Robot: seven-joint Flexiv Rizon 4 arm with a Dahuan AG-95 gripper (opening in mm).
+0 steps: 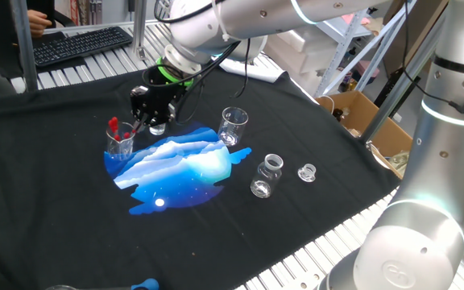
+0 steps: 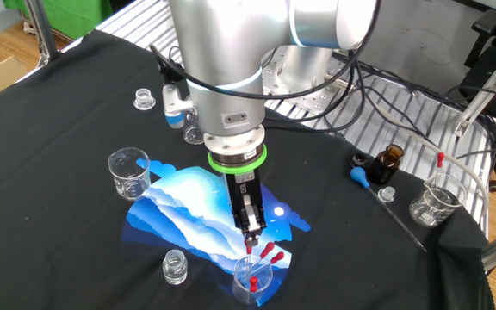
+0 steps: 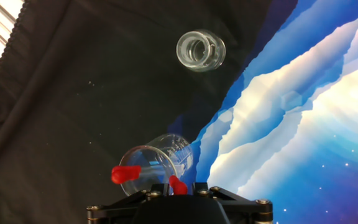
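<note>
A clear glass beaker (image 2: 241, 291) holds several sticks with red ends (image 2: 268, 249). It stands at the left end of the printed mat in exterior view 1, where the beaker (image 1: 120, 148) is partly see-through. Over its rim, my gripper (image 2: 250, 242) points down. In the wrist view, the gripper has its fingers drawn close together, with one red end (image 3: 178, 185) between the tips, but they are still a little open around that stick. A second red end (image 3: 126, 174) leans out over the rim, clear of the fingers. The held stick's lower part is hard to make out.
A small glass jar (image 3: 201, 50) stands near the beaker. An empty beaker (image 2: 129, 175), a clear bottle (image 1: 266, 176) and a glass stopper (image 1: 307, 172) are farther off. A brown bottle (image 2: 387, 163), a blue-bulb dropper (image 2: 360, 177) and another beaker (image 2: 437, 200) occupy the opposite side.
</note>
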